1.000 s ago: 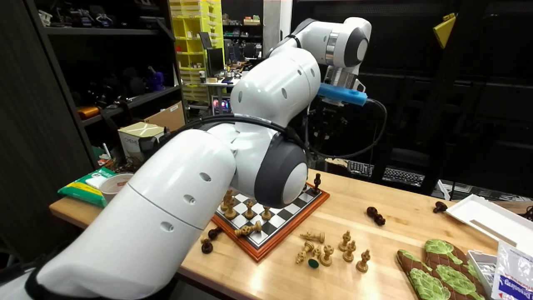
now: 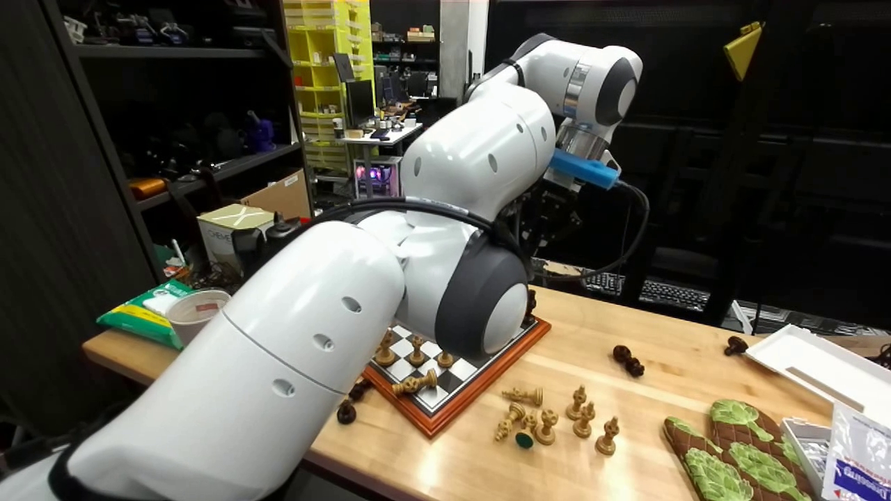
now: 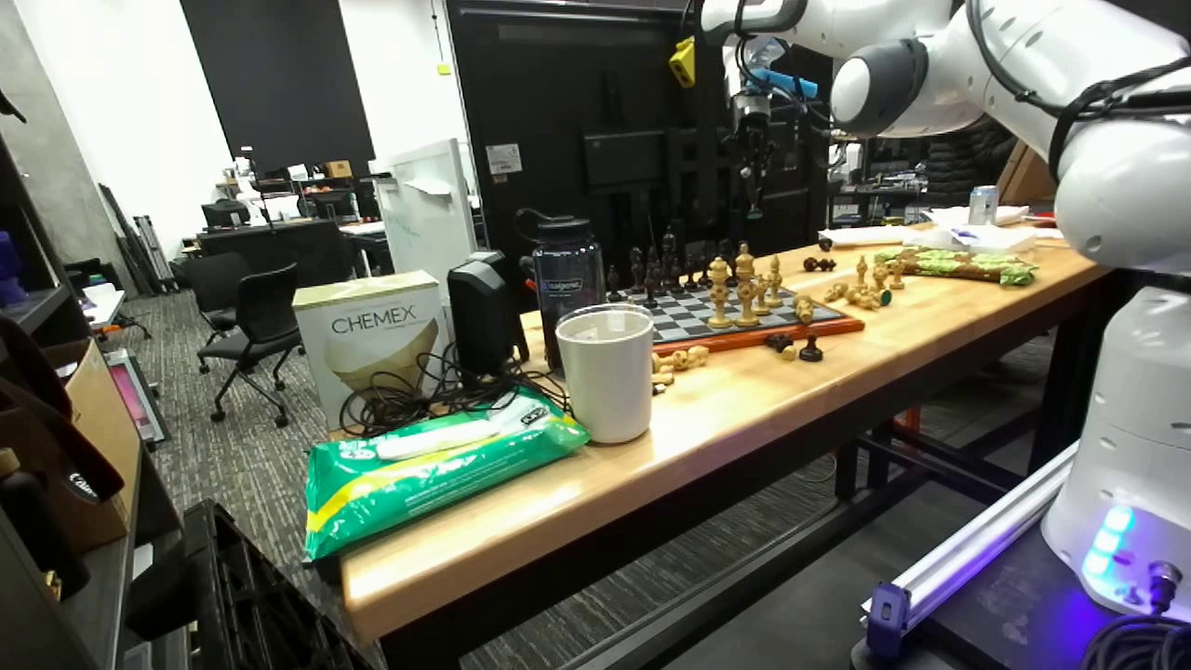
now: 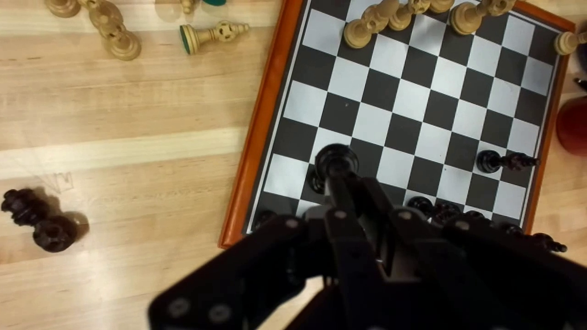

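My gripper is shut on a dark chess piece [image 4: 336, 158], whose round base shows just past the fingertips in the wrist view. In exterior view 2 the gripper [image 3: 754, 179] hangs above the board, pointing down, with a greenish spot at the piece's lower end. The black-and-white chessboard [image 4: 379, 90] has a red-brown wooden border. Dark pieces [image 4: 490, 161] stand along one side of it, several partly hidden by my fingers. Pale wooden pieces [image 3: 745, 292] stand at the opposite side, and one pale piece [image 2: 415, 381] lies tipped over on the board.
Loose pale pieces [image 2: 545, 426] stand and lie on the table beside the board. A dark piece [image 2: 628, 360] lies on bare wood. A leaf-patterned mitt [image 2: 743, 451] and white tray [image 2: 827, 367] are at the right. A bottle [image 3: 567, 279] and cup [image 3: 606, 374] stand beside the board.
In exterior view 1 my arm has shifted right and its wrist has come lower. The elbow moved right and slightly down. The loose pieces on the table look unmoved.
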